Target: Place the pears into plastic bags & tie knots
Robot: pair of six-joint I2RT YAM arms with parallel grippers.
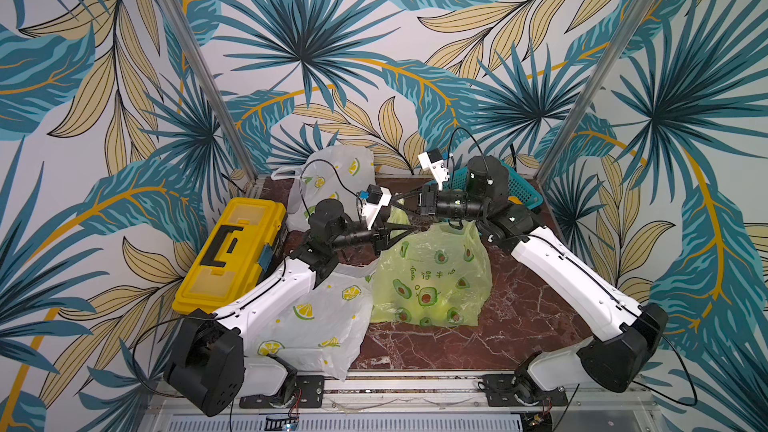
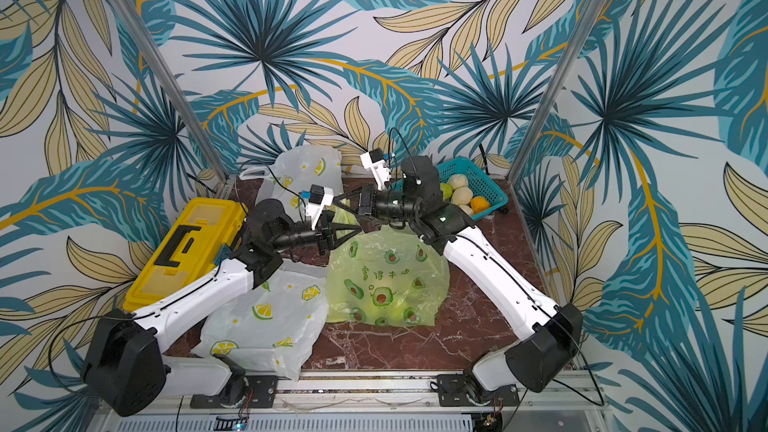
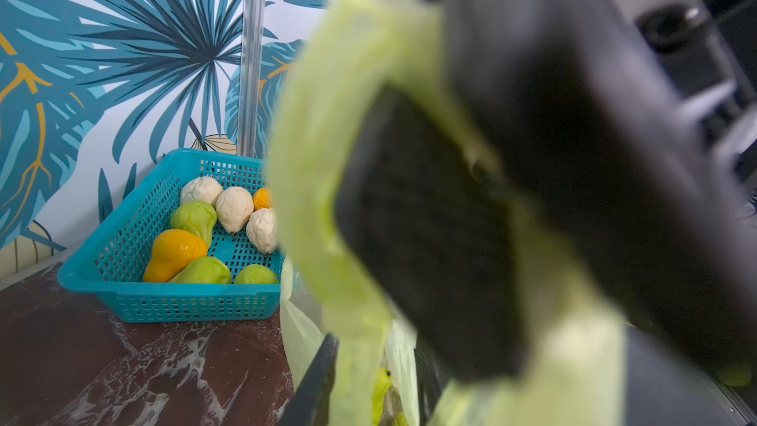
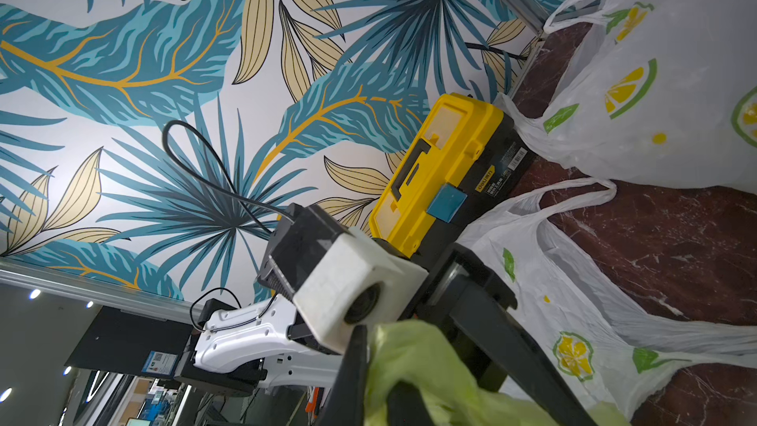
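Note:
A yellow-green plastic bag with avocado prints [image 1: 428,280] lies mid-table, its handle raised. My right gripper [image 1: 399,201] is shut on that handle; in the left wrist view the bag's handle [image 3: 303,189] loops around a large blurred dark finger of the right gripper. My left gripper [image 1: 404,233] points at it from the left, just below, its fingers [image 3: 315,386] apart with a strip of the bag showing between them. In the teal basket [image 3: 189,290] lie green pears [image 3: 194,218], an orange-yellow pear [image 3: 174,255] and whitish fruits [image 3: 234,209].
White lemon-print bags lie on the left, one in front [image 1: 308,320] and one at the back [image 1: 340,164]. A yellow toolbox [image 1: 232,252] stands at the left edge. Bare marble table [image 1: 528,304] shows at the right front.

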